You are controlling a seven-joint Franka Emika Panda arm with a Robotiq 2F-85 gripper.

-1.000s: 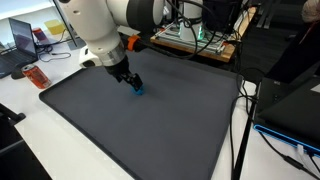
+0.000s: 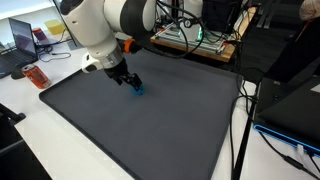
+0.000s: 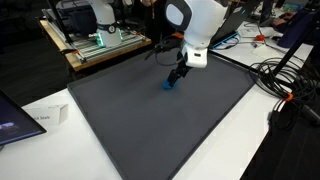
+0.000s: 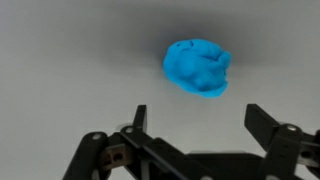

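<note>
A crumpled, rounded blue lump point(image 4: 197, 67) lies on the dark grey table, just beyond the fingertips in the wrist view. My gripper stands open, its two black fingers wide apart and nothing between them. Exterior view 1 has the blue lump point(image 2: 139, 90) close beside the gripper point(image 2: 132, 81), low over the table. From the other side, the same blue lump point(image 3: 169, 85) sits in front of the gripper point(image 3: 177, 76). How high the fingertips are above the surface is hard to tell.
Bare tabletop point(image 2: 150, 125) stretches in front of the lump. An orange-red can point(image 2: 36, 76) and a laptop point(image 2: 24, 36) are at the far left, past the table edge. Black cables point(image 3: 285, 85) run along one side of the table in exterior view 2.
The white arm has shifted somewhat to the left in exterior view 1, while its gripper has stayed near the blue lump. The lump appears to lie in the same place.
</note>
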